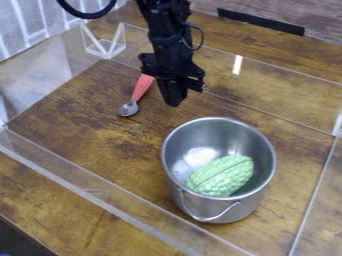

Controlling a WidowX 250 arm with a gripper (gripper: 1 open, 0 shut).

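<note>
My black gripper (171,86) hangs over the wooden table at the upper middle, just right of a spoon (143,88) with a red handle and metal bowl. Whether its fingers are open or shut is too small to tell. Below it, at the lower right, stands a metal bucket (178,150) holding a pale green textured oval object (222,175).
The wooden table (80,150) is clear at left and upper right. Clear panels or edges run along the left and right sides, and a white frame (104,42) stands at the upper left.
</note>
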